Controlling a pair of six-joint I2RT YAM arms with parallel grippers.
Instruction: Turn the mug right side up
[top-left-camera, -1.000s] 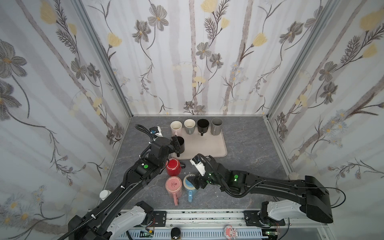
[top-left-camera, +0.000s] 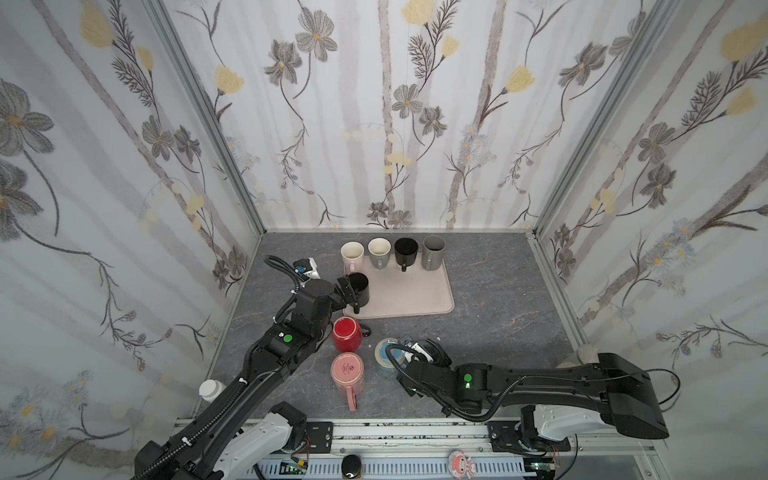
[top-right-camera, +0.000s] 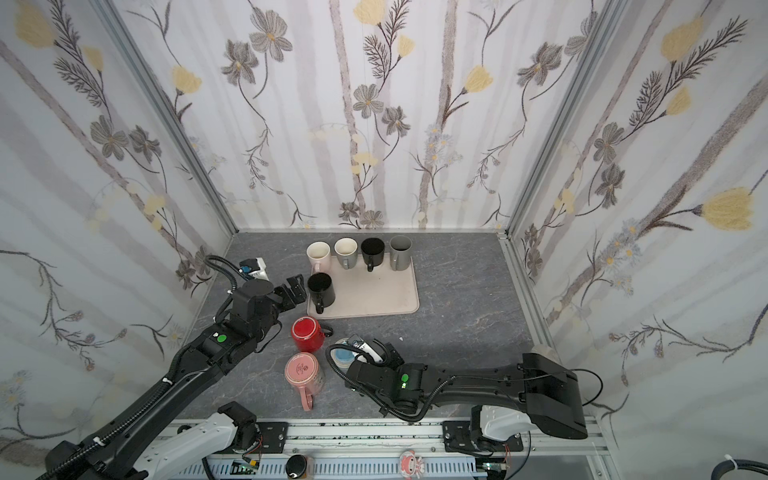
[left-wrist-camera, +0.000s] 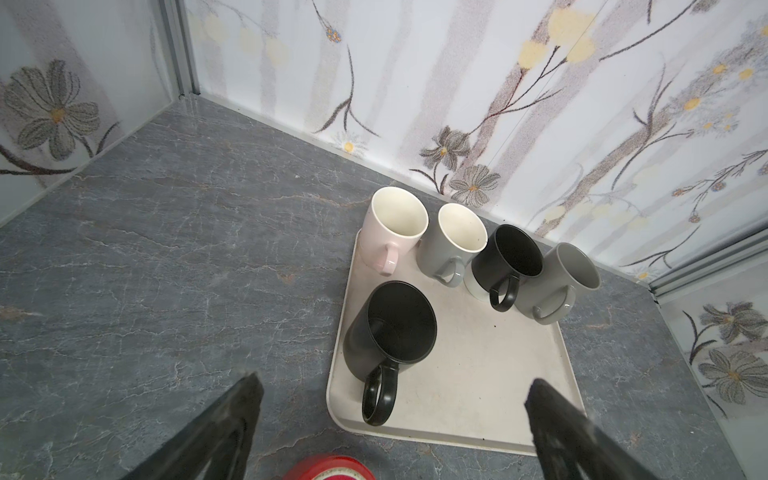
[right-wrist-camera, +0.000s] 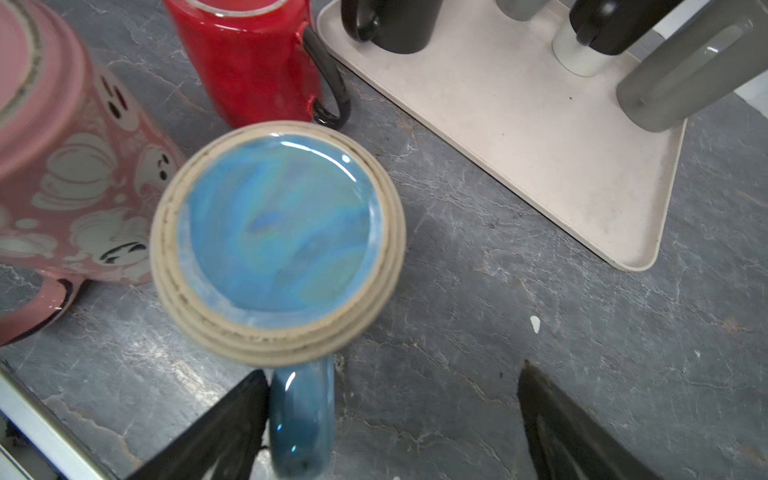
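Observation:
Upside down on the table, the blue mug (right-wrist-camera: 280, 232) shows its base in the right wrist view, its handle (right-wrist-camera: 301, 420) towards the table's front. My right gripper is open and low beside it; the handle lies by its left finger (right-wrist-camera: 232, 424), and I cannot tell whether they touch. From above, the right arm covers part of this mug. A pink mug (top-left-camera: 348, 369) and a red mug (top-left-camera: 346, 334) also stand bottom up. Over by the black mug (left-wrist-camera: 392, 328), my left gripper is open and empty.
A beige tray (top-left-camera: 408, 300) at the back carries several upright mugs, including a pale pink one (left-wrist-camera: 393, 228) and a tall grey one (left-wrist-camera: 564, 280). Close to the blue mug's left stands the pink mug. Bare table lies right of the tray.
The left arm has shifted slightly left. The mugs other than the blue one, which has shifted back and turned, appear unmoved where visible.

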